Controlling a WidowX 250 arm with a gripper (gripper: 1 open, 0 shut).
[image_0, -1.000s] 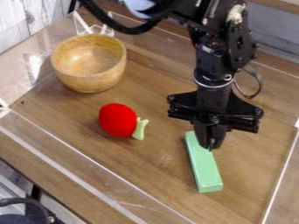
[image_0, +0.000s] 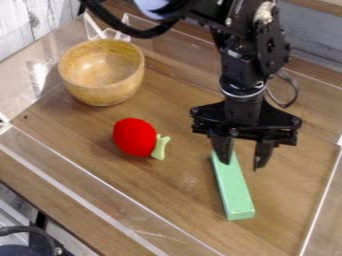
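A black gripper (image_0: 245, 148) on the arm is poised over the upper end of a pale green rectangular block (image_0: 233, 192) on the wooden table (image_0: 160, 205). Its two fingers stand apart, with the block's end partly hidden near the left one; no object shows lifted between them. A red round object (image_0: 135, 137) with a pale green stem-like piece lies to the left of the block.
A wooden bowl (image_0: 100, 69) sits at the upper left. The table's left edge runs along the lower left. The wood around the block and at the lower middle is clear.
The gripper's fingers stand farther apart than one second ago, when they were close together. The block, bowl and red object have not visibly moved.
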